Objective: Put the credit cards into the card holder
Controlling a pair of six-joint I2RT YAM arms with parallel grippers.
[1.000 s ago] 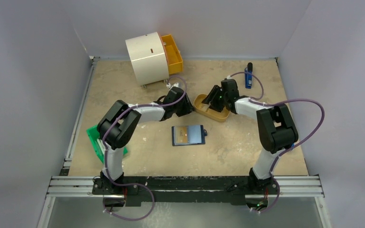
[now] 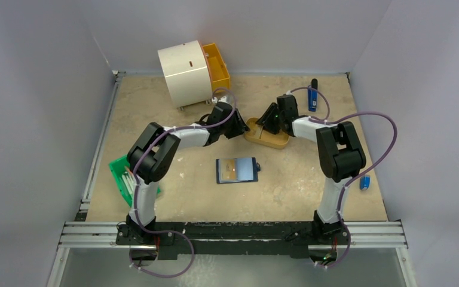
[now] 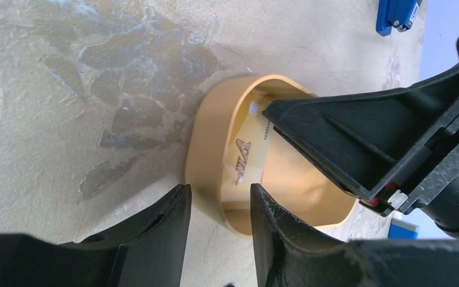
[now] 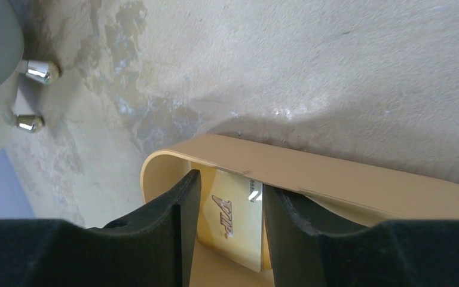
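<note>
A pale card (image 4: 230,215) with dark lettering lies inside the tan tray (image 2: 267,141), at its left end. My right gripper reaches into the tray with its fingers parted; the card shows between them, and whether either finger touches it I cannot tell. My left gripper stands open at the tray's left end, with the tray wall showing in its gap. The card holder (image 2: 237,170) lies spread open on the table in front of the tray, a gold card (image 2: 228,169) in its left side.
A white bread bin (image 2: 185,73) with an orange inside stands at the back left. A green container (image 2: 118,171) sits at the front left. Blue items, a stapler-like one (image 2: 312,97) and a small block (image 2: 365,182), lie at the right. Clear table surrounds the holder.
The left gripper came up to the tray's left end. My right gripper moved slightly left and farther back inside the tray. The tray shifted slightly.
</note>
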